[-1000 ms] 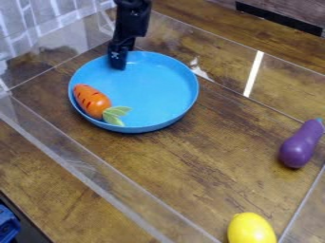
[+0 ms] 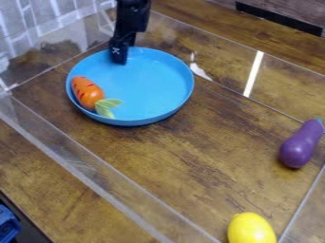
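Observation:
A round blue plate (image 2: pixel 146 85) lies at the upper middle of the table, with an orange toy carrot (image 2: pixel 87 93) with a pale green top on its left part. The dark gripper (image 2: pixel 120 51) is at the plate's far rim, pointing down; whether it touches the rim is hard to tell, and its fingers are too dark and small to read. A purple eggplant (image 2: pixel 299 145) lies at the right, and a yellow lemon (image 2: pixel 250 227) at the front right.
The wooden table (image 2: pixel 165 180) is clear in the middle and front. Transparent walls run along the left and far sides. A blue object (image 2: pixel 7 226) is at the lower left corner.
The plate, with the carrot on it, has shifted slightly left and toward the far side. The gripper has moved very little.

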